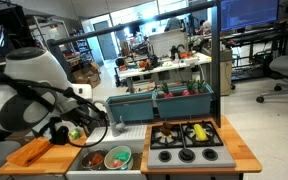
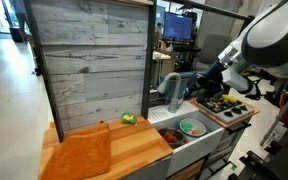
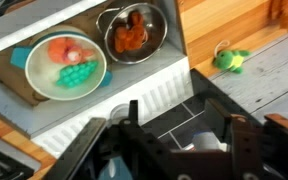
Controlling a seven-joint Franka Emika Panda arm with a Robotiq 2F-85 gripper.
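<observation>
My gripper hangs over the counter near the back of the sink. Its dark fingers stand apart in the wrist view, and I see nothing held between them. A metal colander (image 3: pixel 156 30) with orange-red pieces and a pale blue-rimmed bowl (image 3: pixel 42 72) with pink and green items sit in the sink. On the wooden counter lies a small green and yellow toy (image 3: pixel 228 61), right of the sink in the wrist view. An orange towel (image 2: pixel 82 153) is spread at the counter's near end.
A stove (image 1: pixel 188 155) with a yellow item (image 1: pixel 200 132) and a brown item on it stands beyond the sink. Blue planter boxes (image 1: pixel 184 105) line the back. The faucet (image 2: pixel 164 75) rises behind the sink. A plank wall (image 2: pixel 94 70) borders the counter.
</observation>
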